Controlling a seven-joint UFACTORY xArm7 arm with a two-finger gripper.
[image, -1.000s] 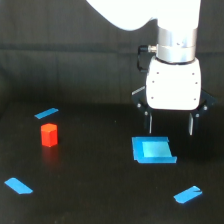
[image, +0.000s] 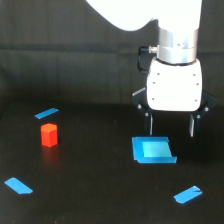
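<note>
A small red cube (image: 49, 135) sits on the dark tabletop at the left of the camera view. My gripper (image: 171, 124) hangs at the right, well away from the cube. Its two dark fingers point down, spread wide, and nothing shows between them. Just below and to the left of the fingers lies a light-blue square (image: 155, 149) edged with blue tape.
Strips of blue tape lie on the table: one at the back left (image: 46, 113), one at the front left (image: 18, 186) and one at the front right (image: 187, 194). Bare dark surface stretches between the cube and the square. A dark curtain (image: 60, 60) hangs behind.
</note>
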